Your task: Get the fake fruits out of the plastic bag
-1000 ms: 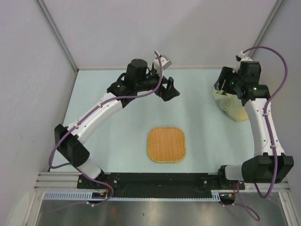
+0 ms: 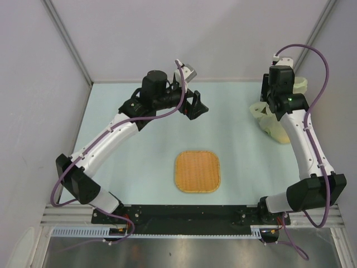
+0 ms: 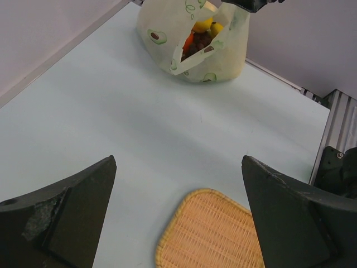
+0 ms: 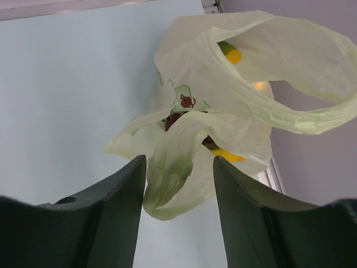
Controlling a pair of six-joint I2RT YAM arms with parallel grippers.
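The pale plastic bag (image 2: 274, 127) stands at the table's back right, its fruits visible through the openings: red, dark and yellow ones in the left wrist view, a yellow fruit (image 4: 227, 154) low in the right wrist view. My right gripper is over the bag, part open, with a fold of plastic between its fingertips; whether it grips it I cannot tell. My left gripper stands open above the back middle of the table, apart from the bag, with nothing between its fingers.
An orange woven mat (image 2: 197, 171) lies at the front middle of the table (image 2: 128, 151). The table's middle and left are otherwise clear. Walls border the back and right, close behind the bag.
My right arm has shifted and turned over the bag, more upright in the top view. My left arm has moved slightly to the left.
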